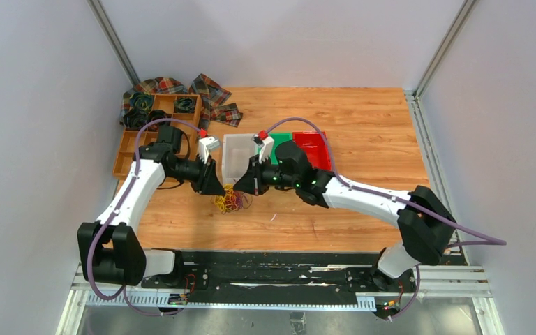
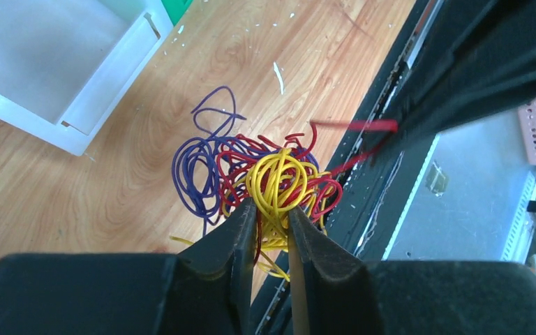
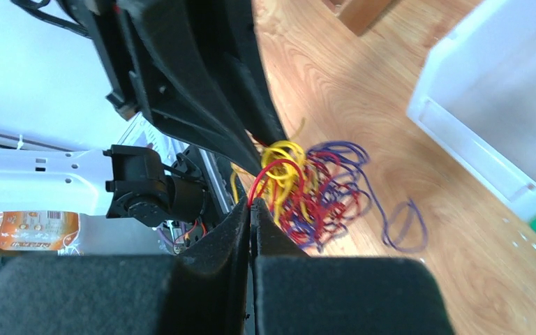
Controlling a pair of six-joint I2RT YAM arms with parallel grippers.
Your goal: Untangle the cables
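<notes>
A tangle of yellow, red and blue cables [image 1: 229,198] lies below the two grippers, left of centre. In the left wrist view my left gripper has its fingers close around the yellow bundle [image 2: 278,183], with blue loops [image 2: 194,174] hanging out to the side; whether the fingers are fully closed is unclear. My right gripper is shut on a red cable [image 3: 278,162] that rises from between its fingertips. The two grippers are very near each other.
White, green [image 1: 274,138] and red [image 1: 309,146] bins stand behind the tangle. A wooden organizer [image 1: 121,157] with dark coils is at back left, beside plaid cloth [image 1: 209,91]. The right part of the table is clear.
</notes>
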